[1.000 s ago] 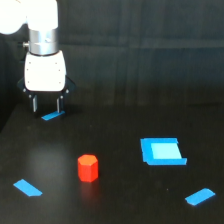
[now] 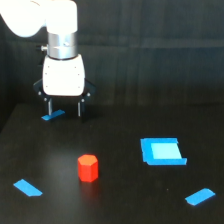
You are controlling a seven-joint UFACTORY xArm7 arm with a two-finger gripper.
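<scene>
A red block with a hexagonal outline stands on the dark surface, left of centre and toward the front. My gripper hangs at the back left, its dark fingers spread wide and nothing visible between them. It is apart from the red block, farther back and slightly to its left. On the right, blue tape frames a pale, empty square.
Short blue tape strips lie at the back left, front left and front right. Bare dark surface separates the red block from the taped square. A dark curtain closes off the back.
My arm and gripper have shifted to the right, with the fingers still apart. The red block and the tape have stayed in place.
</scene>
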